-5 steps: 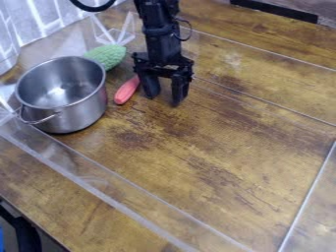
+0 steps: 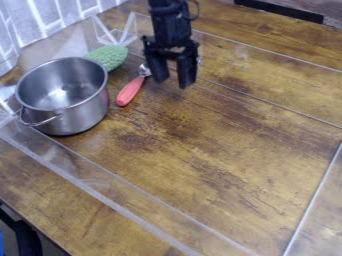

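Note:
My gripper (image 2: 171, 70) hangs from the top of the view over the wooden table (image 2: 214, 150), blurred and dark, its fingers apart. A red-handled utensil (image 2: 131, 89) lies just left of it, beside a steel pot (image 2: 60, 97). A green corn-like object (image 2: 107, 57) lies behind the pot. Nothing is between the fingers.
Clear bars or edges run along the left and right sides of the table. The middle and right of the tabletop are free. A light surface (image 2: 40, 25) is at the back left.
The gripper has moved up and back in the view, away from the spot on the table where it was. The pot and utensil look unmoved.

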